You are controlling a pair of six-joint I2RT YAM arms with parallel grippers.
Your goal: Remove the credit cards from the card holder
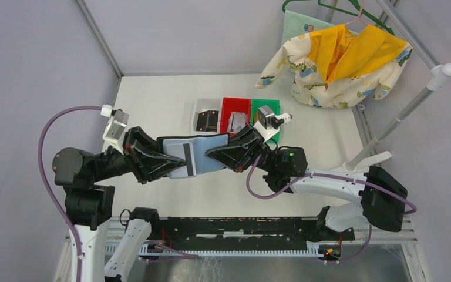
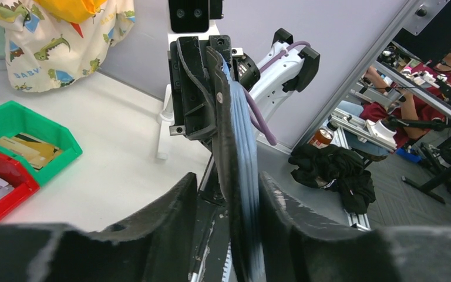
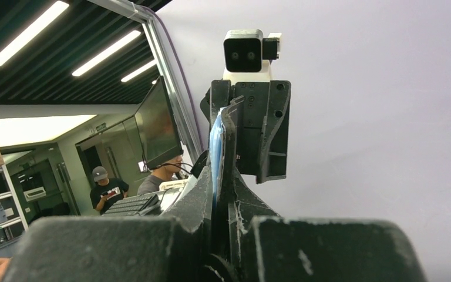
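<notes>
The card holder (image 1: 210, 168) is held up in mid-air between my two grippers, its light blue inner side with a grey strip facing up and a dark outer cover at its edge. My right gripper (image 1: 209, 153) is shut on its right end, and the right wrist view shows the folded holder (image 3: 216, 150) pinched there. The left gripper (image 1: 182, 164) reaches over the left end. In the left wrist view, its fingers (image 2: 179, 202) stand either side of the holder (image 2: 243, 147), with a gap on the dark side. No separate card stands out clearly.
Behind the arms on the white table are a white bin (image 1: 194, 125) with a dark item, a red bin (image 1: 235, 103) with cards and a green bin (image 1: 274, 106). A child's garment (image 1: 352, 70) hangs at the back right. The table's front is clear.
</notes>
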